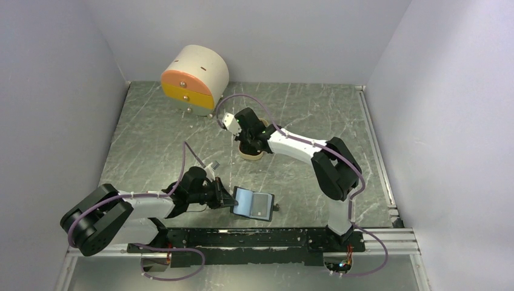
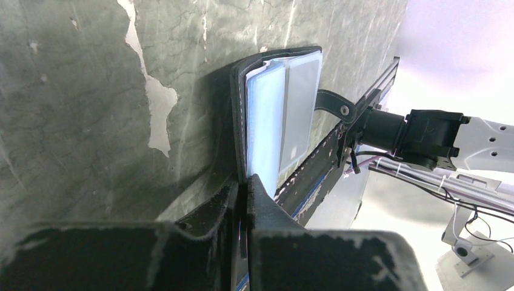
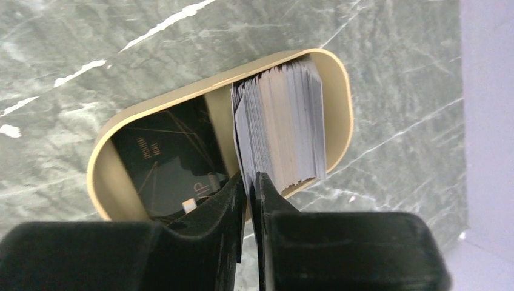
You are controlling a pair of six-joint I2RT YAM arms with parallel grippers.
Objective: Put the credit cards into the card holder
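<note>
The open card holder (image 2: 267, 121), black outside with bluish clear sleeves, lies at the table's front edge. My left gripper is shut on its left edge. In the right wrist view, a row of upright cards (image 3: 288, 121) fills the right side of an oval cream box (image 3: 342, 91). My right gripper is over the box, its fingertips at the row's left end. The edge of the leftmost card, leaning slightly from the others, runs down into the narrow gap between them; whether they grip it cannot be told.
A dark panel with faint lettering (image 3: 176, 160) shows in the box's left part. A rounded drawer cabinet (image 1: 195, 79) stands at the back left. Open table lies at the right and between the box and the holder.
</note>
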